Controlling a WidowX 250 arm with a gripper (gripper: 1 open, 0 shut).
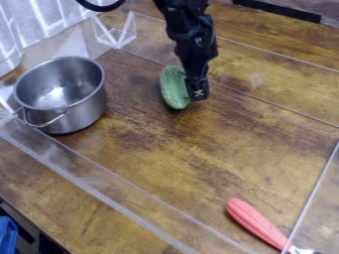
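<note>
The black gripper (188, 83) reaches down from the top centre, its fingers at a green ridged object (173, 91) that stands or lies on the wooden table. The fingers are at the object's right side and partly behind it; whether they grip it is unclear. A steel pot (61, 91) with a wire handle sits to the left. A pink-red object (257, 223) lies at the bottom right.
Clear plastic walls (113, 180) border the work area on several sides. The middle and right of the wooden table (219, 149) are otherwise bare. A blue item (7, 235) shows at the bottom left corner.
</note>
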